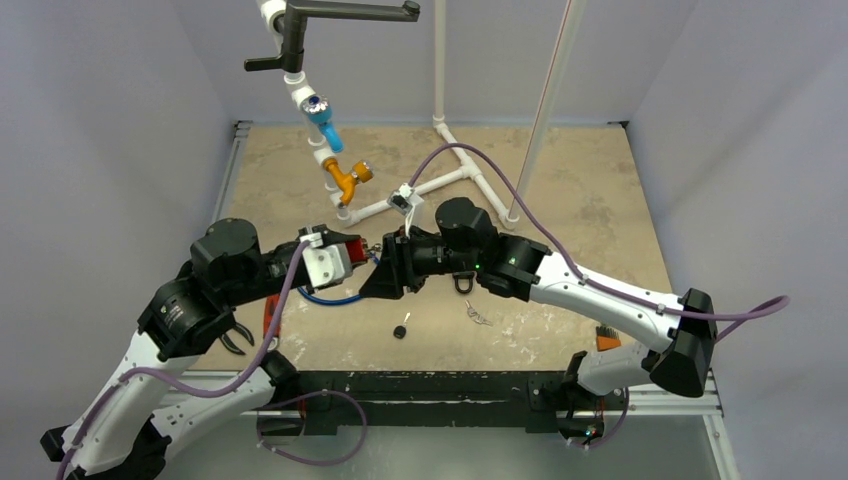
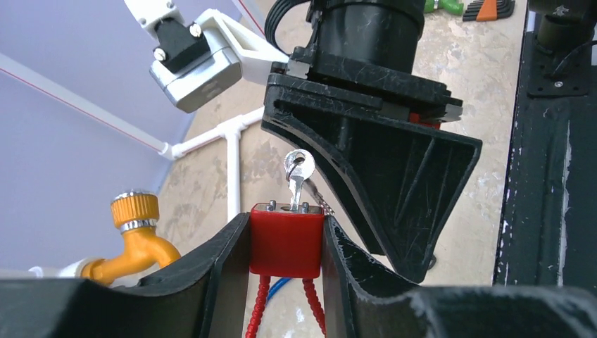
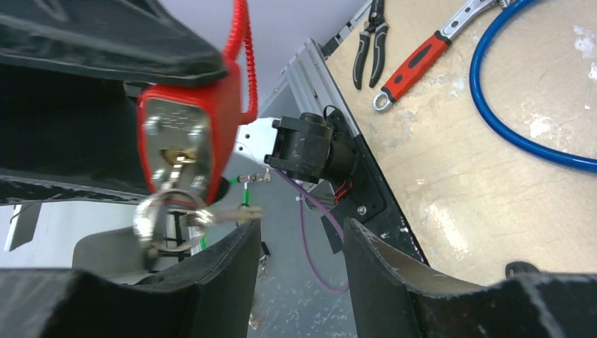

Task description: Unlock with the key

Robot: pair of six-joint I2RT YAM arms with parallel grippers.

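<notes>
Between the fingers of my left gripper is a red padlock [image 2: 284, 257], gripped with its keyhole face upward in the left wrist view and its red shackle hanging below. A silver key [image 2: 296, 184] stands in the keyhole. In the right wrist view its ring [image 3: 169, 224] and a second, blurred key [image 3: 236, 215] hang out from the padlock. My right gripper is open, with nothing between its fingers; the ring and keys lie beyond its left finger. From above, both grippers nearly meet at the padlock [image 1: 357, 250].
A black padlock [image 1: 464, 286], loose keys [image 1: 478, 314] and a black-headed key [image 1: 401, 330] lie on the board. Around them are a blue hose [image 3: 514, 137], a wrench [image 3: 422, 63] and pliers [image 3: 371, 42]. An orange tap [image 2: 137, 239] and white pipes stand near the left gripper.
</notes>
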